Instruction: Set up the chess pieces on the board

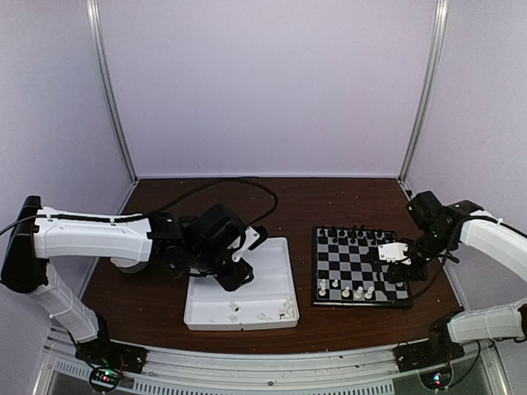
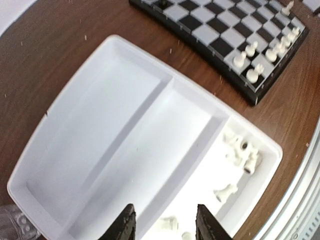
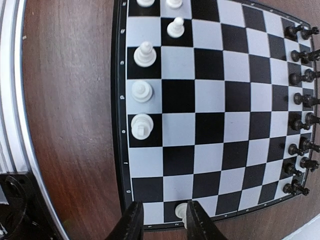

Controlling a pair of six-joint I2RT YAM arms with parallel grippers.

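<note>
The chessboard point(image 1: 346, 259) lies right of the white tray point(image 1: 280, 321). Black pieces point(image 3: 295, 77) fill its far ranks; several white pieces point(image 3: 144, 57) stand along the near side, with one white piece point(image 3: 181, 210) at the edge by my right gripper, whose fingers are apart over the board; whether anything is between them is unclear. My left gripper hangs open over the tray, where loose white pieces point(image 2: 225, 192) lie in the right compartment in the left wrist view.
Bare wooden table point(image 1: 247, 200) spans the back and the strip between tray and board. A metal rail runs along the front edge, and walls close in the sides.
</note>
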